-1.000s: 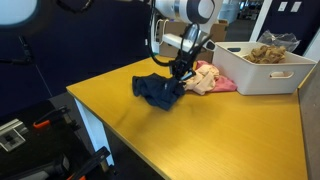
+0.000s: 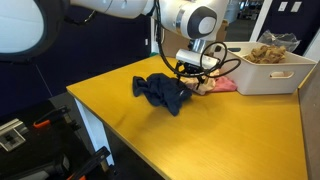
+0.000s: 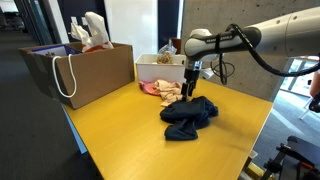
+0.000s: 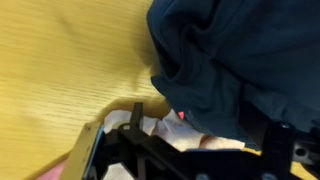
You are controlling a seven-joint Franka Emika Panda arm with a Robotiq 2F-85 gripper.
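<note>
A dark navy cloth (image 2: 163, 91) lies crumpled on the yellow table, and in exterior view 2 the same navy cloth (image 3: 188, 122) spreads toward the table's front. Beige and pink cloths (image 3: 166, 91) lie bunched right behind it. My gripper (image 2: 190, 83) points down where the navy and beige cloths meet. In the wrist view the gripper's (image 4: 190, 118) fingers stand apart, so it is open. Navy fabric (image 4: 215, 85) lies below and around the right finger; pale fabric (image 4: 150, 124) shows beneath the left one. Whether any fabric sits between the fingertips is hard to tell.
A white bin (image 2: 268, 74) with brown items stands behind the cloths. A large brown box (image 3: 85, 75) with white things hanging out is along the table's left side in exterior view 2. The table's front stretch (image 2: 220, 135) is bare.
My gripper has shifted right and turned, from over the navy cloth to its edge by the beige cloth. The arm now hides more of the beige cloth; the navy cloth stays roughly in place.
</note>
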